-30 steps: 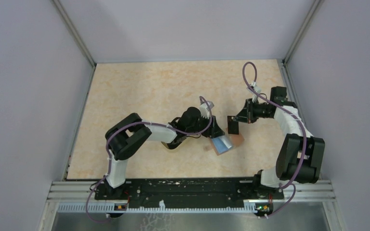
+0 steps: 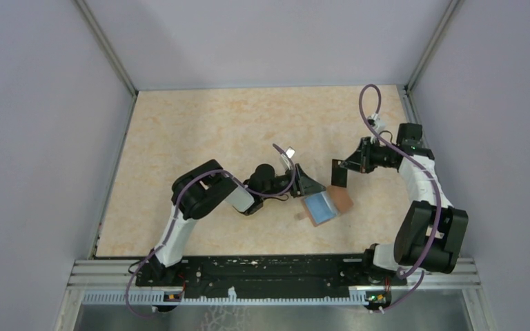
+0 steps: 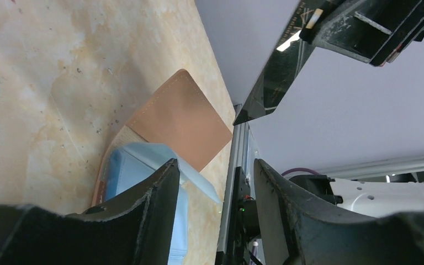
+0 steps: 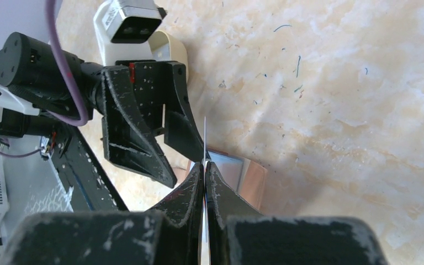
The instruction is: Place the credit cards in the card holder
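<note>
The card holder (image 2: 321, 207) lies open on the table, tan leather with blue clear sleeves; its tan flap (image 3: 179, 118) shows in the left wrist view. My left gripper stands part open just above the sleeves (image 2: 317, 207), with no card visible between its fingers. My right gripper (image 2: 345, 164) is shut on a dark card (image 2: 339, 176), which hangs to the upper right of the holder; in the right wrist view it shows edge-on as a thin line between the fingertips.
A pale rounded container (image 4: 174, 52) is partly hidden behind the left arm. The back and left of the tabletop (image 2: 221, 117) are clear. The table's front edge borders a dark rail.
The right gripper and dark card have moved slightly to the right and up in the top view. The left arm has shifted a little, uncovering more of the holder.
</note>
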